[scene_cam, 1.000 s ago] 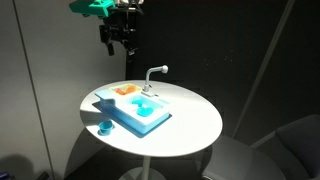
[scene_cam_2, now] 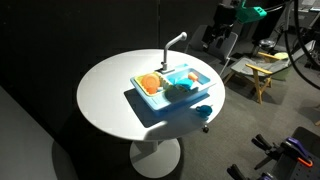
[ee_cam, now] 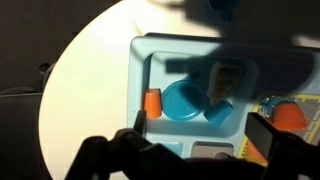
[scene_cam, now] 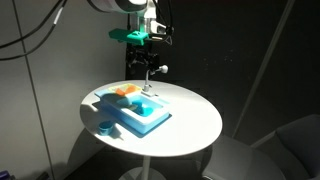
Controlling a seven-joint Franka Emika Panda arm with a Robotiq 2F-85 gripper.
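Note:
A light blue toy sink point(scene_cam_2: 172, 96) sits on a round white table point(scene_cam_2: 103, 79). In the wrist view its basin holds a teal plate point(ee_cam: 183, 101), an orange cup point(ee_cam: 153, 103) and a small blue piece point(ee_cam: 218, 112). My gripper is open above the sink, its dark fingers far apart at the bottom of the wrist view and nothing between them. In exterior view 1 the gripper point(scene_cam: 146, 62) hangs well clear of the basin, close to the white faucet point(scene_cam: 151, 76). A blue cup point(scene_cam_2: 203, 112) stands on the table beside the sink.
A rack on one side of the sink holds orange pieces point(ee_cam: 289, 117). The faucet point(scene_cam_2: 172, 52) rises above the sink's edge. Bare table lies around the sink; a grey chair point(scene_cam: 250, 150) stands at the right.
The arm has moved right and down in exterior view 1, bringing the gripper from the upper left to above the sink near the faucet. The table items appear unmoved.

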